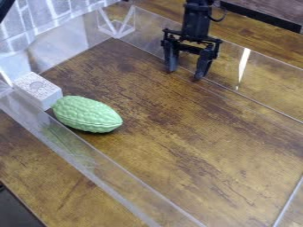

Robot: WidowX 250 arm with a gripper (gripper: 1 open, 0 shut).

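A pale green, bumpy bitter-melon-like object (pixel 88 114) lies on the wooden floor at the left, just right of a white speckled block (pixel 35 90). The black gripper (pixel 186 64) is at the back of the area, well away from both, with its two fingers apart and nothing visible between them.
Clear plastic walls (pixel 253 71) border the wooden surface (pixel 178 151). The middle and front of the enclosed floor are bare. A white-and-grey brick-patterned surface (pixel 18 49) is at the upper left.
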